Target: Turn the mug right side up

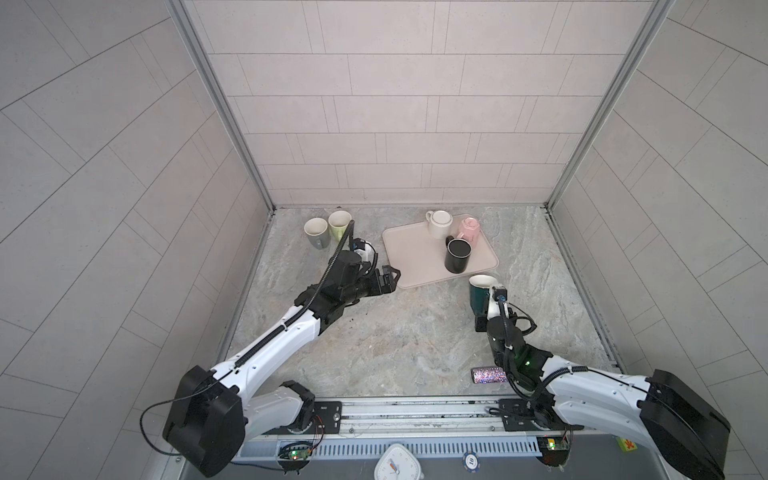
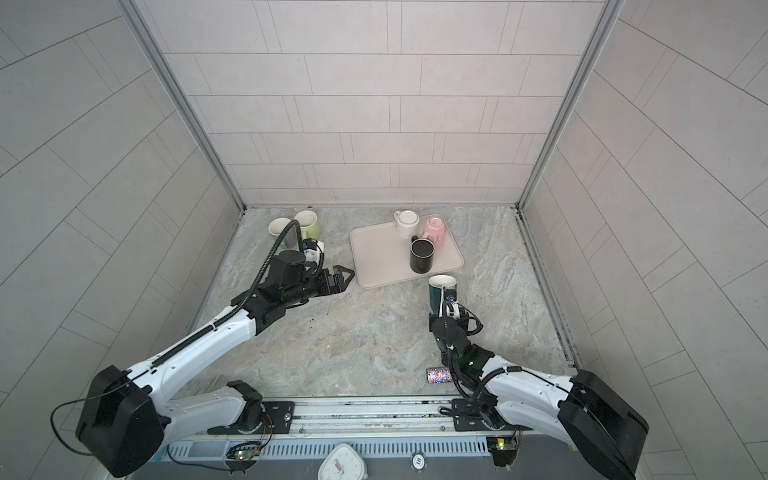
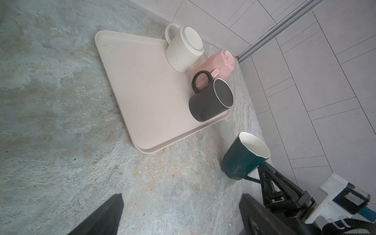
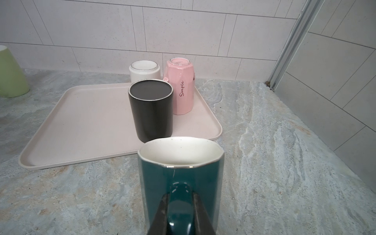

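A dark teal mug (image 3: pixel 243 158) is upright in front of the tray's near right corner, its white inside facing up. My right gripper is shut on the mug's handle, with one finger on each side. Whether the mug's base touches the table, I cannot tell. My left gripper (image 1: pixel 393 278) hangs left of the tray's near edge, open and empty. In the left wrist view its two fingers (image 3: pixel 102 216) stand wide apart with only bare table between them.
On the pink tray (image 1: pixel 412 248) stand a black mug (image 4: pixel 152 113), an upside-down pink mug (image 4: pixel 182 86) and an upside-down white mug (image 3: pixel 182 49). A grey cup (image 1: pixel 317 232) and a green cup (image 1: pixel 339 222) sit at the back left. A glittery cylinder (image 1: pixel 488 374) lies near the front.
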